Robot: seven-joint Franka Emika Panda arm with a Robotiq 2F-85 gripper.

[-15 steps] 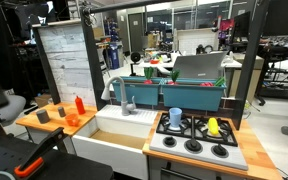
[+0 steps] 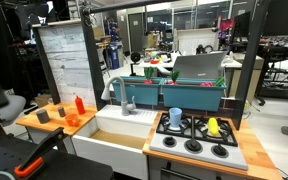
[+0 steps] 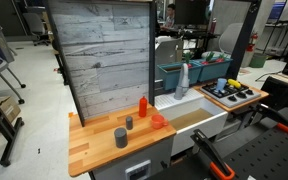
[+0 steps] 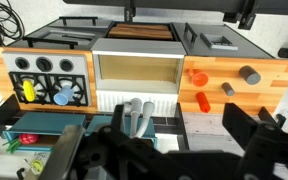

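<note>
My gripper shows at the bottom of the wrist view, its dark fingers standing wide apart with nothing between them. It points down over a toy kitchen counter. On the stove (image 2: 196,149) stand a blue cup (image 2: 175,117) and a yellow object (image 2: 213,127). An open, empty-looking sink basin (image 4: 139,72) lies mid-counter, with a grey faucet (image 4: 136,108) behind it. On the wooden top at the other end are a red bottle (image 3: 143,107), an orange-red bowl (image 3: 159,121), a larger grey cup (image 3: 121,137) and a smaller grey cup (image 3: 129,122).
Teal planter boxes (image 2: 188,95) with plants line the counter's back. A whitewashed plank panel (image 3: 129,68) rises behind the bottle. Dark posts and a top bar (image 2: 179,5) frame the counter. Bare wood (image 3: 96,140) shows left of the grey cups in the second exterior view.
</note>
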